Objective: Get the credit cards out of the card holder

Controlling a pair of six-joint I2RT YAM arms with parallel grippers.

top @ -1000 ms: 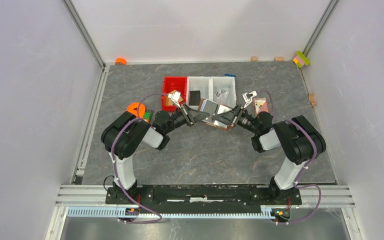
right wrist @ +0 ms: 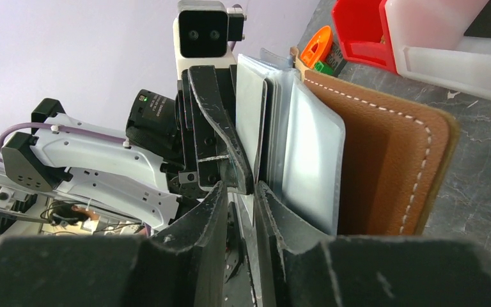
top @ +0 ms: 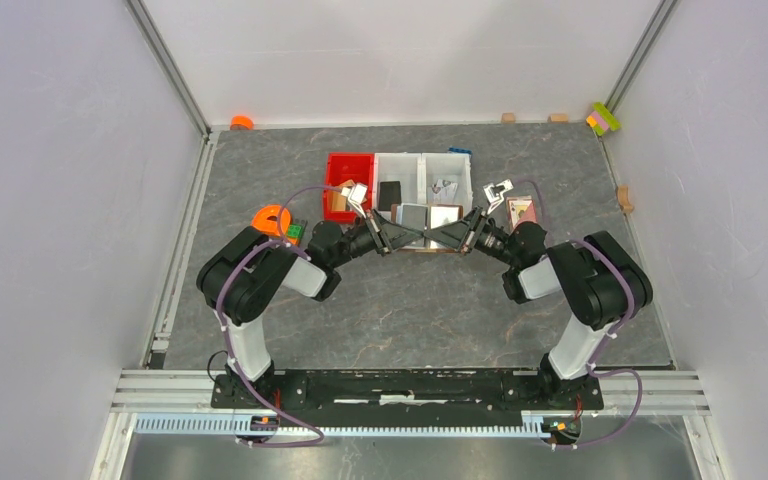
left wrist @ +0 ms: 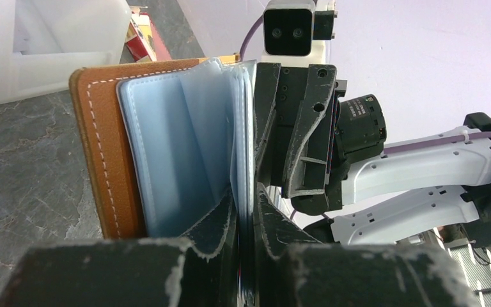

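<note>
The brown leather card holder [top: 443, 214] lies spread between both grippers, in front of the white bin. Clear bluish sleeves [left wrist: 166, 147] stand out from its stitched cover [left wrist: 102, 160] in the left wrist view. My left gripper has a finger on either side of the sleeves' edge; whether they pinch it cannot be seen. In the right wrist view, my right gripper is open, with the edge of a white card or sleeve [right wrist: 249, 102] between its fingers. More sleeves [right wrist: 313, 153] fan out beside it. Separate credit cards are hard to make out.
Behind the holder stand a red bin [top: 350, 158] and a white divided bin [top: 398, 162]. An orange ring [top: 268, 216] sits on the left, a small card box [top: 521, 210] on the right. Bare grey table [top: 400, 320] extends in front. The two grippers are very close together.
A second ago the holder was tilted, its right side lower; now it lies straight. The left gripper has shifted slightly, while the right arm looks almost still.
</note>
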